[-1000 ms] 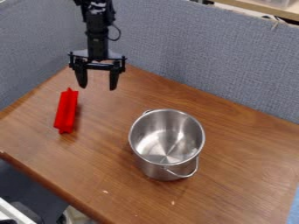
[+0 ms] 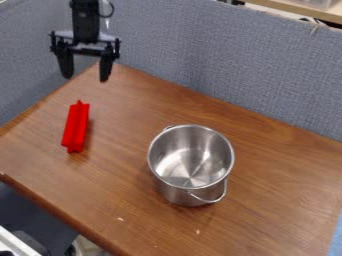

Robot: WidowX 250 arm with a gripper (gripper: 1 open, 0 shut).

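Note:
My black gripper [image 2: 86,62] hangs in the upper left, above the back corner of the wooden table, its two fingers spread apart with nothing visible between them. A red elongated object [image 2: 76,127] lies on the table below it, toward the left. A steel pot [image 2: 191,160] with handles stands upright right of the table's middle; it looks empty.
The wooden table [image 2: 267,195] is clear around both objects. Grey padded walls [image 2: 227,65] border it at the back and left. A pale shelf edge shows at the top right.
My gripper has moved up and to the left. The red object and the pot have not moved.

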